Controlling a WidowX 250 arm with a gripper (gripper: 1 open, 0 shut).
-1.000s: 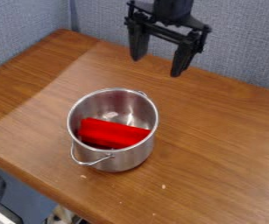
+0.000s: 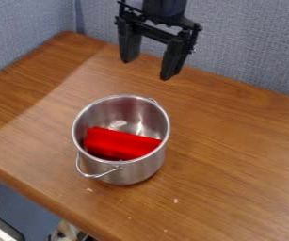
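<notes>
My black gripper [image 2: 152,58] hangs at the top centre of the camera view, open, with nothing between its two fingers, above the back of the wooden table and behind a steel pot [image 2: 139,168] with a wire handle. A red object [image 2: 119,142] lies inside the pot, at its bottom; the pot's wall hides part of it.
The wooden table [image 2: 234,160] is clear to the right and left of the pot. A grey padded wall [image 2: 253,52] runs along the back. Dark cables or parts show past the table's edge at the bottom left.
My gripper has shifted to the left over the last second. The pot and the red object have not moved.
</notes>
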